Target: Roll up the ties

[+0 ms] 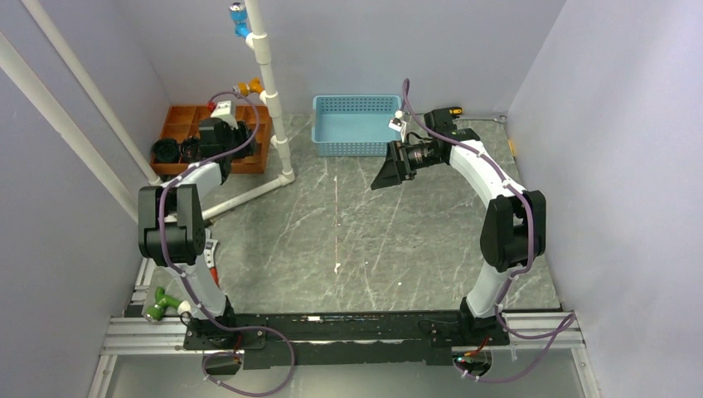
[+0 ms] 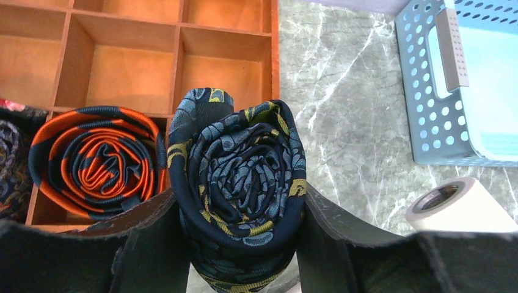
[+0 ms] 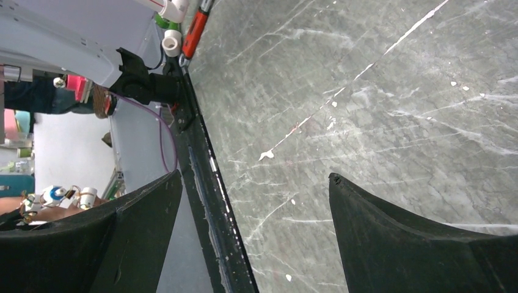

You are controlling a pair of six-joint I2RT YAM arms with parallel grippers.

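Observation:
A dark navy tie (image 2: 241,174) with yellow and blue pattern, wound into a roll, is held in my left gripper, which is shut on it. In the left wrist view it hangs over the near right part of the wooden divided box (image 2: 275,55). An orange and dark striped tie (image 2: 101,162), rolled, lies in the compartment just left of it. A dark patterned roll (image 2: 13,162) shows partly at the left edge. Over the bare right half of the table, my right gripper stands open with nothing between its fingers.
A blue basket (image 1: 356,150) stands at the back middle, empty. A white pipe post (image 1: 278,124) rises beside the box's right side. Several box compartments farther back are empty. The grey marble tabletop (image 1: 307,240) is clear in the middle.

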